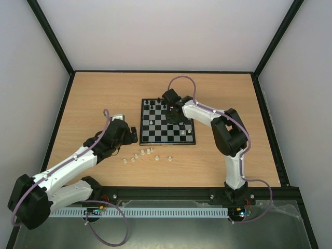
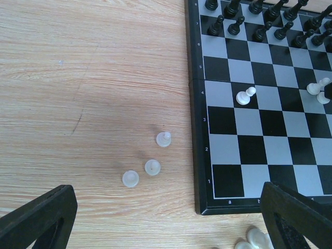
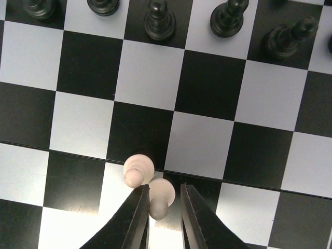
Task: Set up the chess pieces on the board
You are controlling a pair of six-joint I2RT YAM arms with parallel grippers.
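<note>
The chessboard (image 1: 167,141) lies on the table, with black pieces (image 3: 160,22) standing in rows along its far side. Two white pawns touch or nearly touch in the right wrist view: one pawn (image 3: 138,168) beside the left finger, the other pawn (image 3: 162,193) between the fingertips. Around that second pawn my right gripper is partly open, with a gap on the pawn's right. A lone white pawn (image 2: 244,97) stands near the board's left side. My left gripper is wide open over the table left of the board, nothing between its fingers.
Loose white pieces (image 1: 142,152) stand on the table in front of the board; three of them (image 2: 152,167) show left of it. Two more white pieces (image 1: 189,131) are on the board's near right. The table's far left (image 1: 98,96) is clear.
</note>
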